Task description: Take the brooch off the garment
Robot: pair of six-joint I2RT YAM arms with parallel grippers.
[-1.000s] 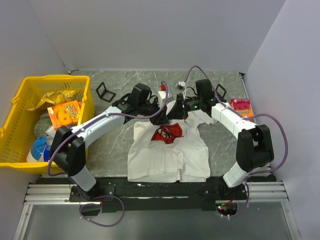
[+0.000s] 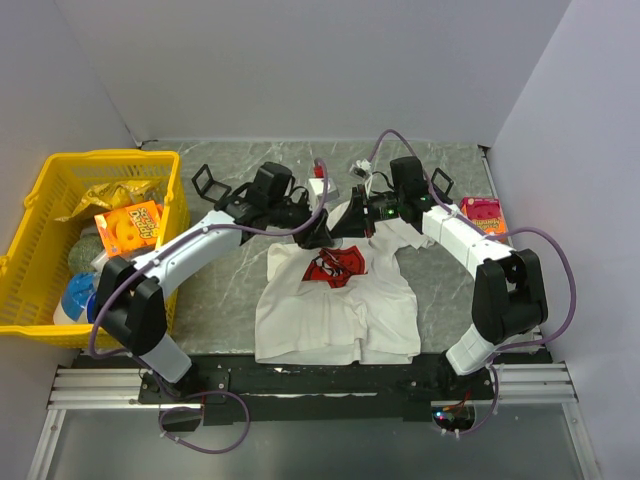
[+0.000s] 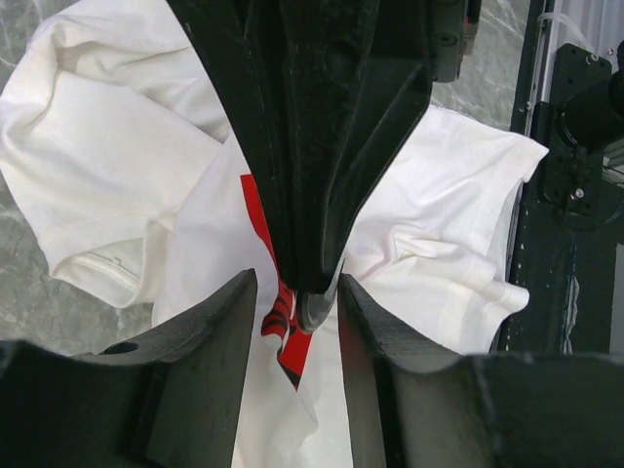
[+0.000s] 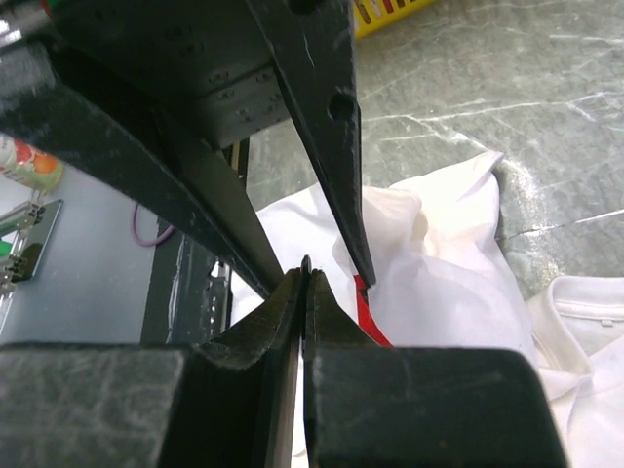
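Note:
The white garment (image 2: 310, 325) with its red print (image 2: 335, 266) is spread on the table, and both grippers meet over the print. In the left wrist view, a small silvery rounded piece, apparently the brooch (image 3: 314, 312), shows at the tips of my right gripper, which is shut on it. My left gripper stands part open, one finger on each side of that piece. The right wrist view shows a thin dark tip between the right fingers, with the left fingers (image 4: 351, 219) spread around it. The arms hide the brooch from above.
On the left stands a yellow basket (image 2: 178, 225) full of packages. A pink box (image 2: 484, 214) lies at the right. Small black stands (image 2: 210, 184) sit at the back. Grey table surface (image 2: 225, 290) is bare between basket and garment.
My left gripper and forearm have shifted slightly to the left. The right arm and the garment look unmoved.

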